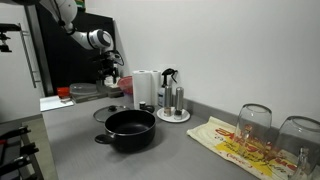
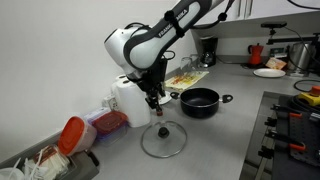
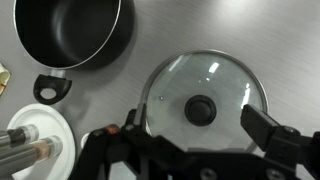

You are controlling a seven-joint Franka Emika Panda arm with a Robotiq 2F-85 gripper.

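A round glass lid [image 3: 228,85] with a black knob [image 3: 200,110] lies flat on the grey table. Above it is my gripper, its two black fingers spread wide; in the wrist view the knob appears between them, with nothing held. From the second exterior view the fingertips hang clear of the lid [image 2: 165,147], pointing down. Beside the lid stands an uncovered black pot [image 1: 130,128] with side handles; its inside [image 3: 75,25] looks empty. In the first exterior view the gripper [image 1: 108,77] is small and far back.
Behind the pot, a white plate [image 1: 173,117] carries shakers and a bottle. A paper towel roll [image 1: 146,88] stands close to the lid. Upturned glasses [image 1: 254,125] rest on a patterned cloth [image 1: 225,141]. Bowls [image 2: 78,132] are stacked at the far end. The front table is otherwise clear.
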